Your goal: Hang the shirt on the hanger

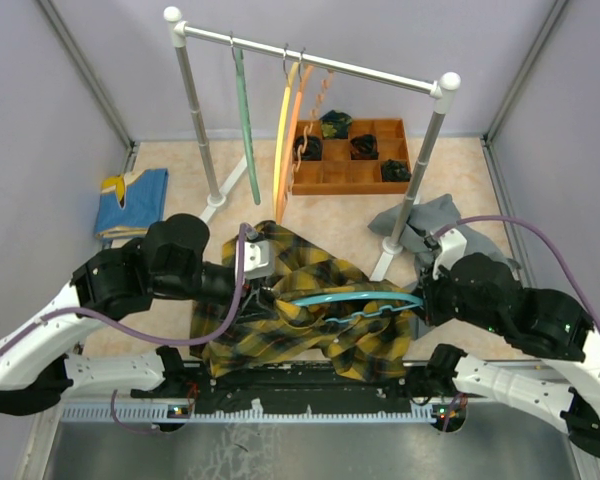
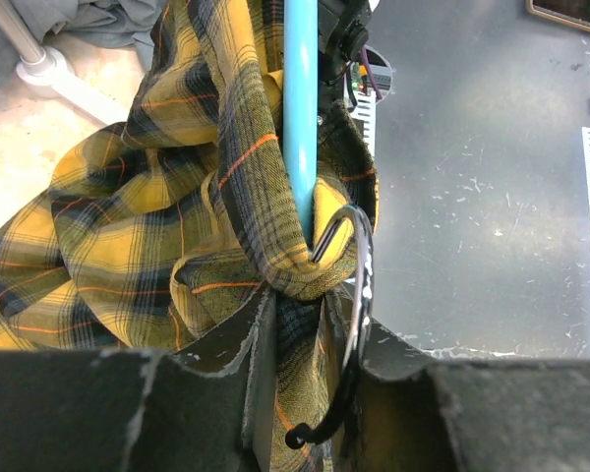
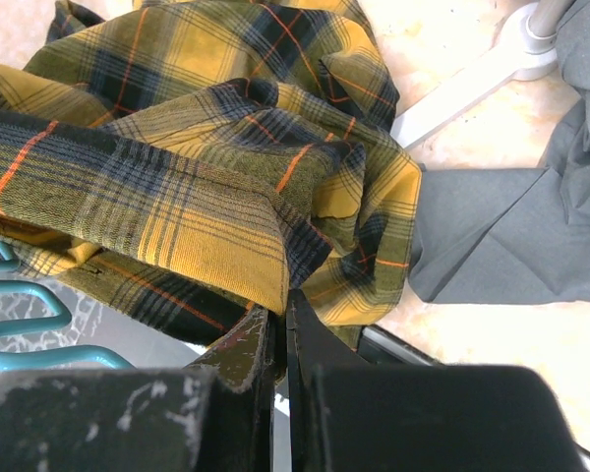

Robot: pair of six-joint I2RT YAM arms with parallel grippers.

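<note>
A yellow and black plaid shirt [image 1: 250,345] lies bunched in front of the rack. The light blue hanger [image 1: 355,297] reaches across it, its left part inside the shirt. In the left wrist view the hanger's dark hook [image 2: 362,265] sticks out past a fold of the shirt [image 2: 246,167], over my left gripper. That gripper's fingers stand partly apart, with plaid cloth showing between them. My right gripper is shut on an edge of the shirt [image 3: 216,221], beside the hanger's wavy blue part [image 3: 39,354].
A white rack [image 1: 310,58] with green, yellow and orange hangers stands behind. Beyond it is a wooden compartment box [image 1: 335,178]. Grey cloth [image 1: 445,225] lies around the rack's right foot, and a folded blue cloth [image 1: 130,205] lies at the left.
</note>
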